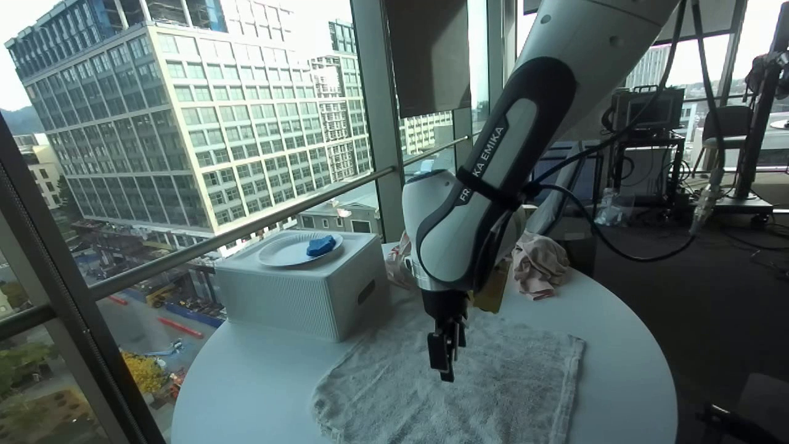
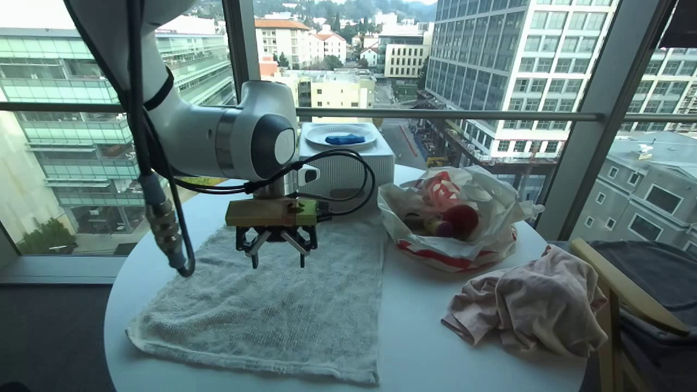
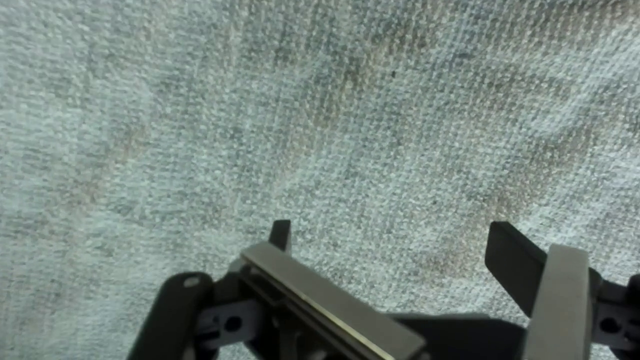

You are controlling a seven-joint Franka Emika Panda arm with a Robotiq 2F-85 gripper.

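Spread over the round white table is a grey towel (image 1: 473, 392), wrinkled but lying mostly flat. My gripper (image 2: 279, 264) hangs above it, pointing down, open and with nothing between its fingers. The wrist view is filled by the towel (image 3: 300, 132); both fingers (image 3: 558, 300) stand wide apart in front of it. How much height separates the fingertips from the cloth is hard to judge.
A white ribbed box (image 1: 296, 300) carries a paper plate (image 1: 277, 251) with a blue item (image 1: 320, 245). In exterior view 2, a plastic bag (image 2: 496, 228) with round items and a crumpled pink cloth (image 2: 536, 304) occupy the right side.
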